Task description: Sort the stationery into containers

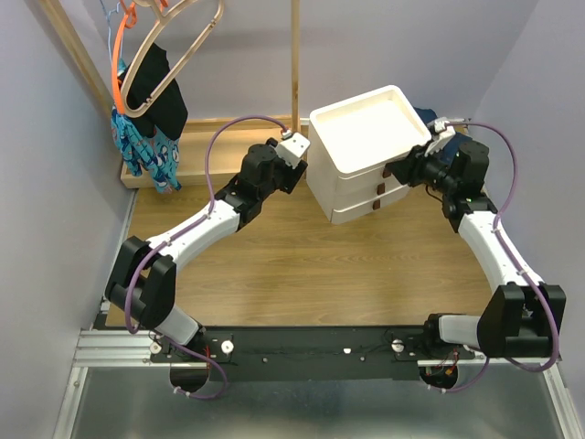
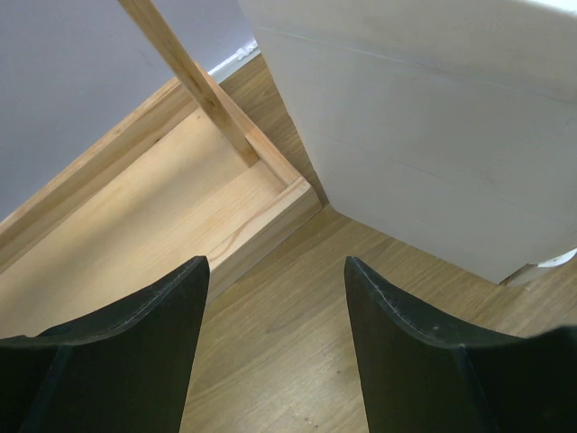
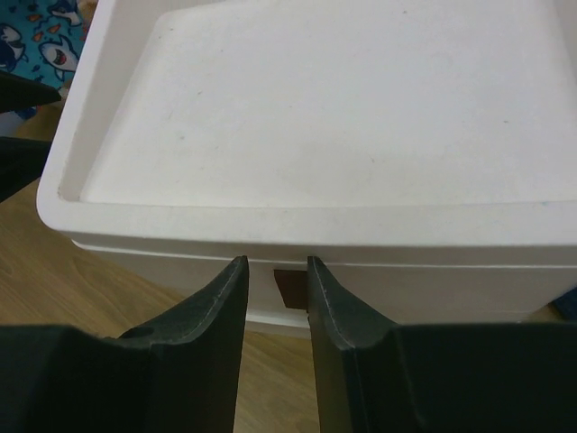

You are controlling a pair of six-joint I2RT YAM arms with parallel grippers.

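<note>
At the back right stands a white drawer unit (image 1: 322, 178) with a tray-like top (image 1: 366, 128) that is empty. Small brown tabs mark its drawers, all of which look closed. My right gripper is at the front of the unit, shut on the top drawer's brown tab (image 3: 291, 289), which sits nearer the right-hand finger. To the left of the unit, my left gripper (image 1: 294, 165) hangs open; between its fingers the left wrist view shows only bare floor and wood. No loose stationery is visible.
A wooden rack base (image 1: 206, 151) with an upright post (image 1: 295, 64) lies behind my left gripper. Clothes (image 1: 160, 101) hang at the back left. Dark blue cloth (image 1: 439, 133) is behind the unit's right side. The wooden tabletop (image 1: 283, 274) in front is clear.
</note>
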